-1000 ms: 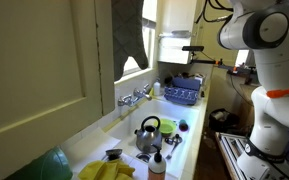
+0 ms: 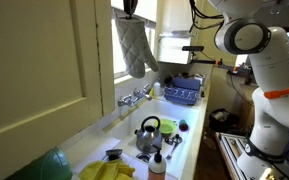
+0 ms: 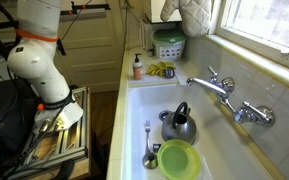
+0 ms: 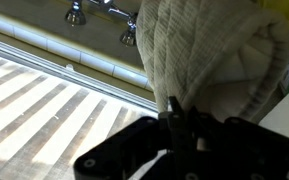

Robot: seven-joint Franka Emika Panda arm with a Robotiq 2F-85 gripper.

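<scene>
A grey quilted oven mitt (image 2: 135, 48) hangs in the air in front of the window, above the sink. My gripper is shut on the mitt's fabric, which spreads out beyond the fingers in the wrist view. At the top of the first exterior view, the dark gripper (image 2: 129, 12) shows just above the cloth. Only the mitt's lower part (image 3: 191, 16) enters the second exterior view, at its top edge. How much fabric lies between the fingers is hidden.
Below stand a white sink (image 3: 134, 122), a kettle (image 3: 178, 123), a green bowl (image 3: 179, 159) and a wall faucet (image 3: 212, 87). A soap bottle (image 3: 138, 67) and yellow rubber gloves (image 3: 162, 70) sit at the sink's end. A cabinet door (image 2: 44, 65) stands close to the mitt.
The mitt has come down in front of the window and shifted slightly right. My gripper, out of sight above the frame before, now shows at the top edge.
</scene>
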